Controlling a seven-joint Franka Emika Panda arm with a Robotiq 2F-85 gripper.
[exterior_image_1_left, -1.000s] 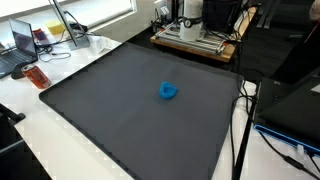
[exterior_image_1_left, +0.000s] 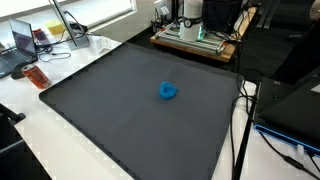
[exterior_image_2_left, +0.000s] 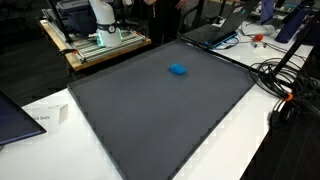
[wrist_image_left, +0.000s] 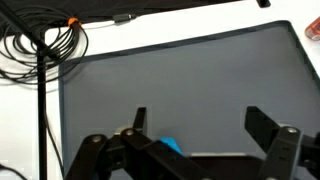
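Note:
A small blue object (exterior_image_1_left: 168, 90) lies alone on the dark grey mat (exterior_image_1_left: 120, 110). From the other side, exterior view 2 shows the same blue object (exterior_image_2_left: 177, 69) near the mat's far edge. My gripper stands open in the wrist view, its two black fingers well apart. Low in that view, part of the blue object (wrist_image_left: 171, 144) shows, partly covered by the gripper's body. Whether it lies between the fingers or only beneath them, I cannot tell. Neither exterior view shows the fingers clearly.
A red can (exterior_image_1_left: 36, 76) stands on the white table by the mat's left corner, with a laptop (exterior_image_1_left: 24, 42) behind it. Coiled black cables (wrist_image_left: 45, 45) lie beside the mat. Apart from the blue object, the mat is clear in the exterior views.

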